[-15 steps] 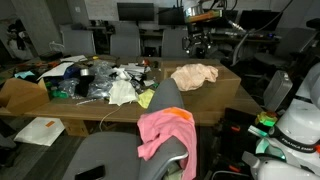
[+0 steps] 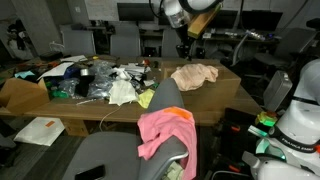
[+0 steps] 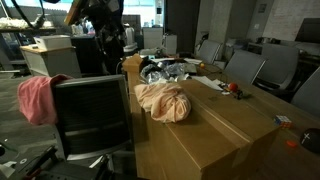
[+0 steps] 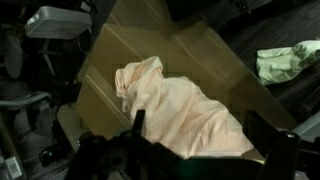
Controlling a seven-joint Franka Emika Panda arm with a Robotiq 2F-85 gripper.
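A peach cloth [image 2: 194, 76] lies crumpled on a cardboard box on the wooden table, near the table's right end in exterior view 1. The same cloth [image 3: 163, 101] rests close to the table's side edge in exterior view 2. In the wrist view the cloth [image 4: 180, 110] spreads below and between the dark fingers. My gripper is open, its fingers wide apart with nothing held. Exterior view 1 has the gripper [image 2: 184, 50] above the table, over the cloth. A pink towel [image 2: 168, 132] drapes over the grey chair's back.
The grey chair [image 2: 115, 155] stands in front of the table [image 2: 215, 100]. White cloth [image 2: 121, 92], clear plastic and several small items clutter the table's left part. A pale green cloth [image 4: 286, 62] shows in the wrist view. Bare cardboard surrounds the peach cloth's right side.
The arm's end has moved left and looks larger in exterior view 1, with the gripper also slightly left. The peach cloth and the pink towel have stayed in place.
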